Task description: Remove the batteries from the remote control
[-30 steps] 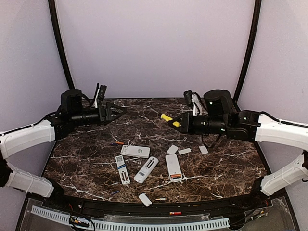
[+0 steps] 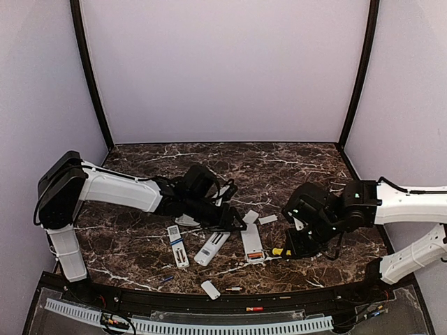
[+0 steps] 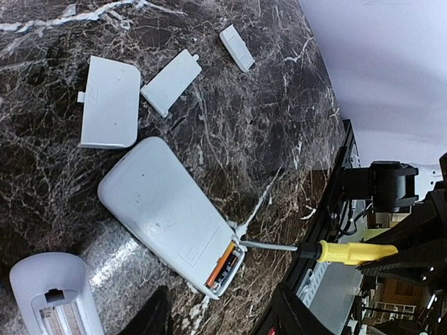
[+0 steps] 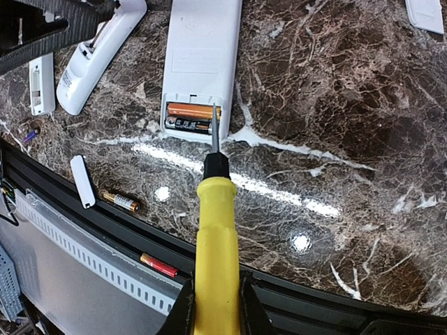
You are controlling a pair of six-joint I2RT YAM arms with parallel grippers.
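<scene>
A white remote (image 3: 160, 195) lies open-backed in the centre, its compartment holding an orange battery (image 4: 188, 109) and a black battery (image 4: 185, 124). My right gripper is shut on a yellow screwdriver (image 4: 216, 237), whose metal tip is at the compartment's edge by the batteries. My left gripper is above and left of that remote, its fingers apart with nothing visible between them.
Other remotes (image 3: 52, 286) lie to the left, loose covers (image 3: 110, 105) behind. Loose batteries (image 4: 120, 200) lie near the front rail (image 4: 105, 237). The table's back is clear.
Both arms have moved down and toward the front: the right brought the screwdriver to the remote's compartment, the left came over the middle remotes.
</scene>
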